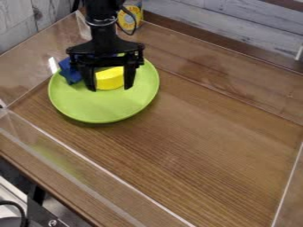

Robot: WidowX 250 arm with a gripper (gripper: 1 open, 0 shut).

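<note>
A round green plate [104, 105] lies at the left of the wooden table. On it sits a yellow block [112, 80], partly hidden by my black gripper [109, 73], which hangs over it from above with open fingers around or just over the block. A blue object [67, 71], perhaps a sponge, is at the plate's back left, partly behind the gripper.
A yellow item [131, 17] stands at the back behind the arm. The table's middle and right [213, 133] are clear. A white wooden wall runs along the back, and cables show at the lower left.
</note>
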